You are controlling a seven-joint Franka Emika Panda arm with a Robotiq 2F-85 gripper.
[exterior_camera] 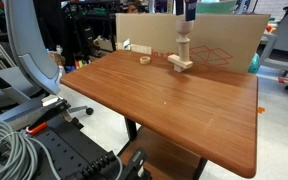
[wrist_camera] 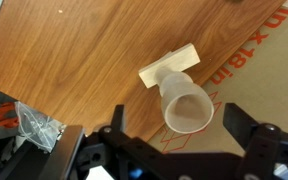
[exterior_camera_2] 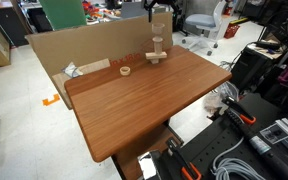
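A pale cup (wrist_camera: 187, 110) with a round open mouth stands upright on a light wooden block (wrist_camera: 170, 66), joined by a narrower pale part below it; in exterior view 1 this stack (exterior_camera: 182, 50) is near the table's back edge. My gripper is open above the cup, its dark fingers (wrist_camera: 117, 119) on either side of the rim in the wrist view. In exterior view 1 a dark finger (exterior_camera: 190, 10) shows at the cup's top. Whether either finger touches the cup, I cannot tell.
A small tan ring (exterior_camera_2: 125, 71) lies on the brown table (exterior_camera_2: 134, 105), left of the stack in exterior view 2. Close behind the stack rises a cardboard panel (exterior_camera: 224, 40). The table's front is clear.
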